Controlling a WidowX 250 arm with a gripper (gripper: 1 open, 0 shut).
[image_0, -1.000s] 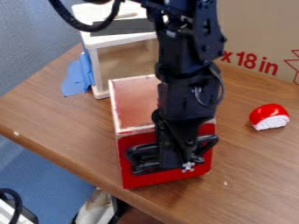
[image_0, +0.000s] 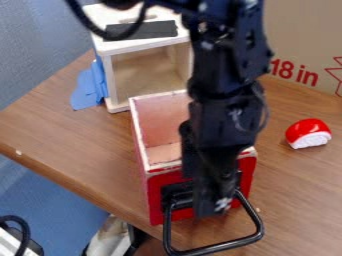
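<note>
My black gripper (image_0: 207, 195) hangs low over the front of a red box (image_0: 154, 185) with a pale pinkish inside, standing on the wooden table. A black wire handle or frame (image_0: 227, 245) now shows at the box's front, below the gripper, reaching out toward the table's front. The arm hides much of the box's right part, and the fingers are too dark and blurred to make out.
A white-and-wood open cabinet (image_0: 140, 75) stands behind, with a blue cloth (image_0: 87, 88) to its left. A red-and-white object (image_0: 307, 135) lies at the right. The table (image_0: 67, 150) ends at a diagonal left edge.
The black wire part has swung or moved downward and toward the front, out from the box's face. The gripper has shifted slightly, and its wrist looks turned.
</note>
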